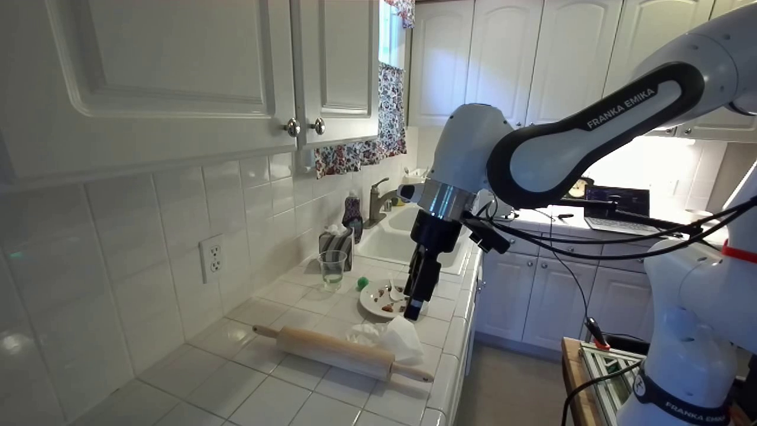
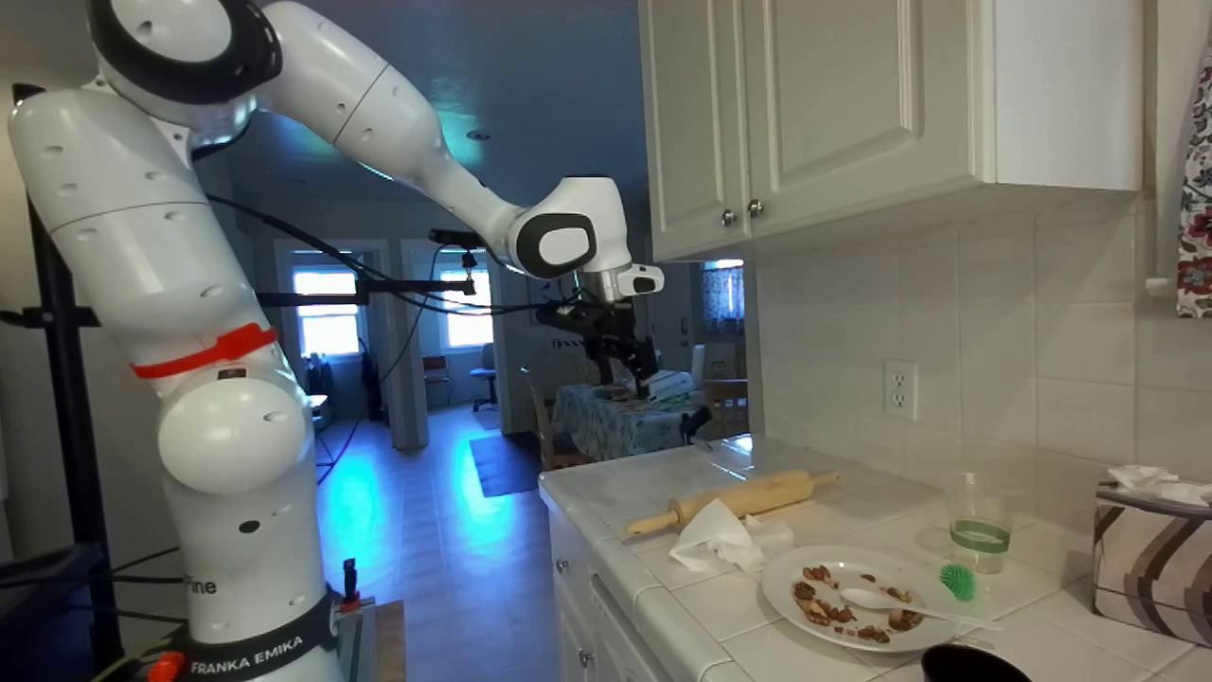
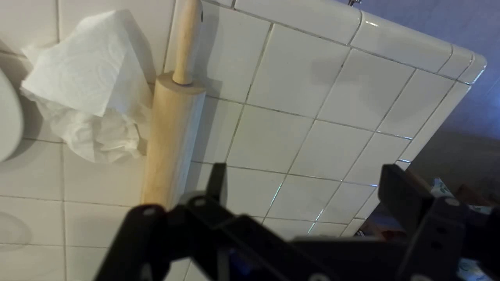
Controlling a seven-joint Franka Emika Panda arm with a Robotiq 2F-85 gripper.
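Note:
My gripper is open, its two black fingers wide apart and nothing between them. In the first exterior view the gripper hangs above the counter. A wooden rolling pin lies across the white tiles. From the wrist, the pin shows left of the gap between the fingers, its lower end hidden behind the gripper. Crumpled white paper towel rests right beside it. A white plate holds brown nut-like pieces and a white plastic spoon.
A clear cup, a green spiky ball and a tissue box stand near the wall. In front is a dark cup. White cabinets overhang the counter. Bare tiles extend to the counter's edge.

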